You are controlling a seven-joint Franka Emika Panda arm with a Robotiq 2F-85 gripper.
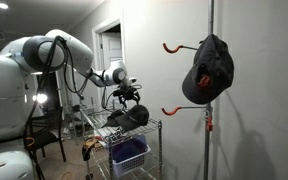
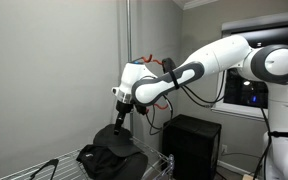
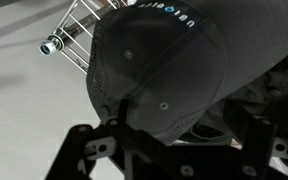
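Note:
A dark cap (image 3: 164, 70) with pale lettering fills much of the wrist view, lying on the top of the wire shelf. Exterior view 1 shows that cap (image 1: 134, 117) at the shelf's right side, with more dark cloth beside it. My gripper (image 1: 127, 98) points down above the caps, close over them. Its fingers (image 3: 116, 115) stand apart at the bottom of the wrist view, open. From the other side, the gripper (image 2: 124, 113) appears over the dark caps (image 2: 114, 160); whether it touches one I cannot tell.
Another dark cap (image 1: 210, 72) hangs from a vertical pole with red hooks (image 1: 174, 110). A blue-purple basket (image 1: 131, 150) sits on a lower level of the wire shelf (image 1: 149, 128). In exterior view 2, a black cabinet (image 2: 191, 145) stands behind on the right.

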